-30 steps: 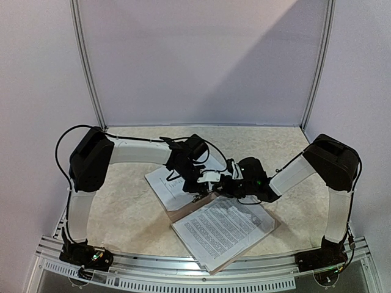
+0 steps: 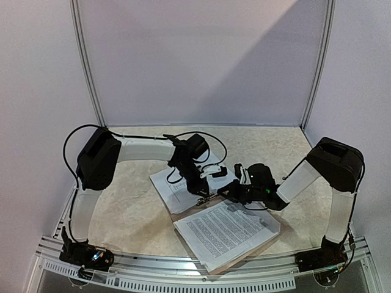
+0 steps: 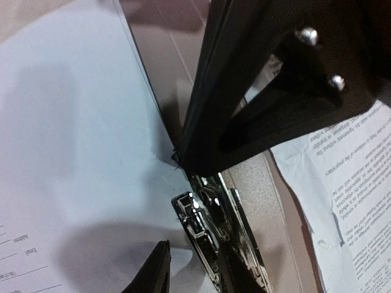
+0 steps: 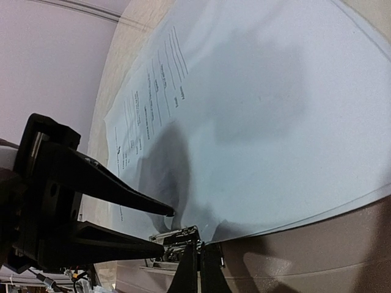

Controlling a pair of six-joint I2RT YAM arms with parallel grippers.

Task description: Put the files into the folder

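Note:
An open brown folder (image 2: 177, 215) lies on the table, its metal clip (image 3: 198, 229) along the spine. White sheets (image 2: 174, 192) rest on its far side, their edge at the clip. Over the clip is my left gripper, part open; one finger (image 3: 154, 271) is above the sheets and the other overlaps the clip. In the right wrist view, my left gripper's fingers (image 4: 131, 196) come in from the left. My right gripper is shut at the clip's end, with nothing visible between its fingertips. Whether it touches the clip is unclear.
A printed stack (image 2: 226, 232) covers the folder's near side, close to the table's front rail (image 2: 183, 282). Both grippers are close together over the spine. Bare tabletop (image 2: 131, 207) shows left of the folder and behind the arms.
The folder and its papers have shifted slightly right. Both grippers have moved a little to the right too, still close together at the spine.

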